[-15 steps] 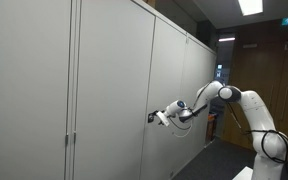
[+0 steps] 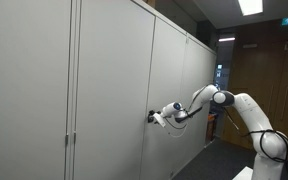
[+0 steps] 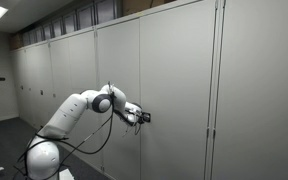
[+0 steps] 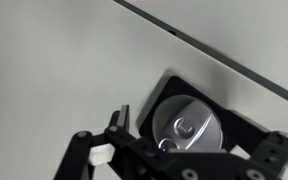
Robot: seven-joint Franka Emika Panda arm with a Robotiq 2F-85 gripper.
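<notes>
A round grey knob (image 4: 185,128) with a raised flat bar across it sits on a dark square plate on the pale cabinet door (image 4: 59,75). In the wrist view my gripper stands open, with its fingers on either side of the knob. The left finger (image 4: 123,117) shows against the white door, while the right one is hard to tell from the dark plate. From outside, the gripper (image 2: 156,117) is right at the door front. Whether it touches the knob cannot be made out.
A seam (image 4: 219,55) between door panels runs close to the knob. Other slim handles (image 2: 67,139) sit on the neighbouring doors. A cable (image 3: 96,145) hangs in loops beside the arm. Flat, bare door panels surround the knob.
Over the last second my gripper has moved slightly left and closer to the door front at the knob. The cabinet doors look unchanged.
</notes>
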